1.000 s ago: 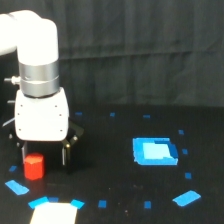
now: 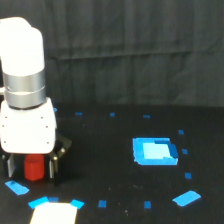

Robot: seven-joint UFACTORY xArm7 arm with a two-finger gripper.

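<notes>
A small red block [image 2: 34, 171] stands on the black table at the lower left. My white gripper [image 2: 33, 165] is directly over it, pointing down. Its dark fingers appear on either side of the block, with a dark gap showing between each finger and the block. So the fingers look open around it, apart from it as far as this view shows. The top of the block is partly hidden under the gripper's white body.
A blue-rimmed tray [image 2: 155, 139] with a white inside lies at the right. A white square [image 2: 54, 213] is at the front edge, beside blue tape [image 2: 38, 202]. Another blue tape strip [image 2: 186, 198] lies at the lower right. The middle of the table is clear.
My gripper has come down and a little to the left, from behind and above the red block to around it. The block and the tray look unmoved.
</notes>
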